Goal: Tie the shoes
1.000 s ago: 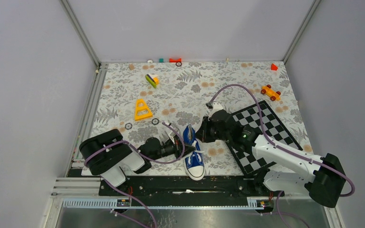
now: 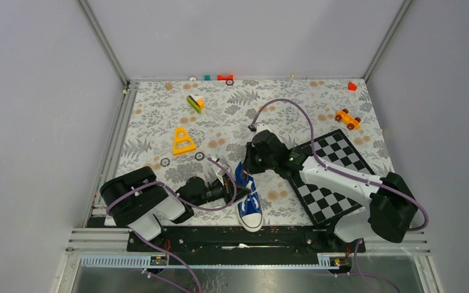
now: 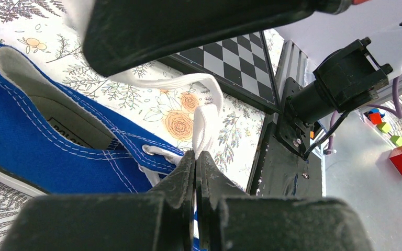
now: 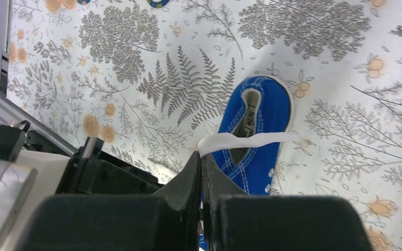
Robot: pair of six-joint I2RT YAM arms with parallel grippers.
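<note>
A blue canvas shoe point(image 2: 249, 204) with a white toe lies at the front of the table, toe toward me. My left gripper is shut on a white lace point(image 3: 205, 123) beside the shoe's laced front. From there the lace rises and bends left behind a dark finger of the other arm. Above the shoe's heel end, my right gripper is shut on white lace point(image 4: 246, 140), whose free end sticks out to the right over the shoe opening. In the top view, both fingertip pairs and most of the lace are hidden by the arms.
A checkered board point(image 2: 333, 177) lies right of the shoe, under the right arm. A yellow triangular frame point(image 2: 183, 141), dark rings point(image 2: 165, 162) and a toy car point(image 2: 348, 119) lie farther off. The table's back middle is mostly clear.
My right gripper has moved left and back, from beside the shoe to over its heel end. The left arm and the shoe stand about where they were.
</note>
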